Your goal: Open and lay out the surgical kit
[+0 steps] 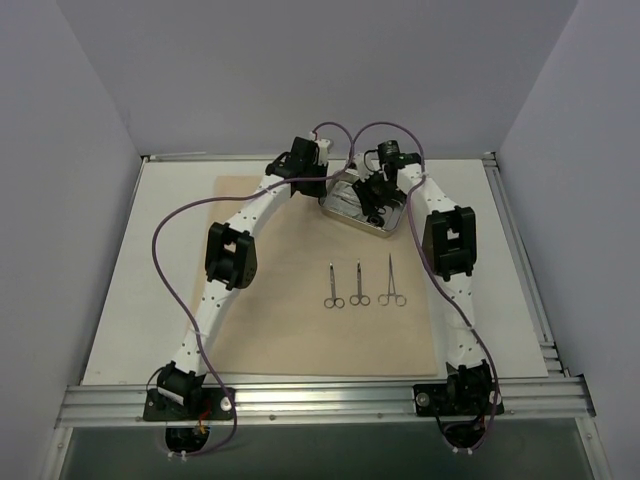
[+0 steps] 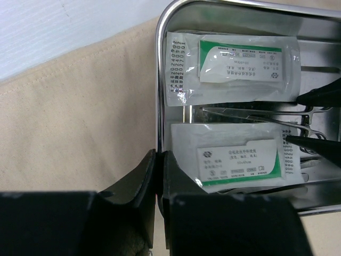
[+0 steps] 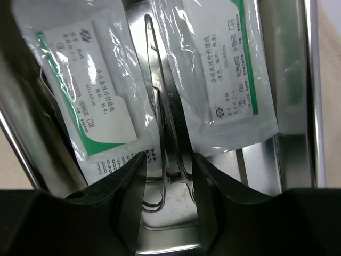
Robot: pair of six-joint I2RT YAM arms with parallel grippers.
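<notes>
The steel tray [image 1: 366,225] sits at the back right of the beige cloth, holding two sealed suture packets [image 2: 232,66] and scissor-like steel instruments [image 3: 162,133]. My left gripper is shut on the tray's left rim. My right gripper is open, down inside the tray over the ring handles of an instrument between the packets; whether it touches them is unclear. Three instruments lie in a row on the cloth: scissors [image 1: 332,290], another pair [image 1: 358,290] and a longer clamp [image 1: 390,285].
The cloth [image 1: 300,340] is bare on its left and front parts. White table [image 1: 505,300] shows around it, and the back wall stands behind the tray.
</notes>
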